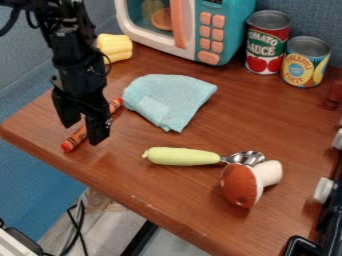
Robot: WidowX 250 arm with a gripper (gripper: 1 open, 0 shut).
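Note:
My black gripper [83,118] is low over the left side of the wooden table [160,200], above an orange crayon [75,139] that lies diagonally and is partly hidden by it. Whether the fingers are open or shut is not clear. A light blue cloth [167,100] lies to the right of the crayon.
A toy microwave [174,25], yellow toy [115,48], tomato can [266,45] and second can [305,65] stand at the back. A scoop [181,156] and toy mushroom [241,185] lie front right. Black equipment lines the right edge.

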